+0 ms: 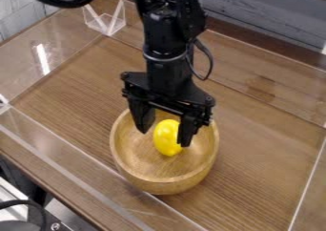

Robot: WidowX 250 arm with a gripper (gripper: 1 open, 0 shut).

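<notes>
A yellow oval object [167, 138] lies inside a round light wooden bowl [166, 181] in the middle foreground. My black gripper [163, 119] hangs over the bowl, its two fingers spread apart on either side above the yellow object. The fingertips reach down inside the bowl's outline; whether they touch the object I cannot tell.
The wooden table [254, 168] is mostly clear around the bowl. A clear plastic item [105, 15] stands at the back left, near a pale wall. Black cables run at the lower left.
</notes>
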